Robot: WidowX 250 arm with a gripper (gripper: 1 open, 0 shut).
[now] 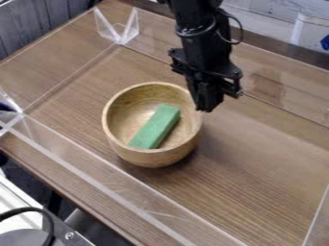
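Note:
A round wooden bowl point(119, 106) sits on the wooden table, holding a green rectangular block point(156, 127). My black gripper point(209, 96) hangs just above and beyond the bowl's upper right rim, angled downward. Nothing green is between its fingers; how far apart they stand is hard to make out.
The wooden table point(251, 168) is clear to the right of the bowl. A transparent plastic piece point(118, 27) stands at the back left. A white edge with a cable is at the bottom left, and a white surface at the top right.

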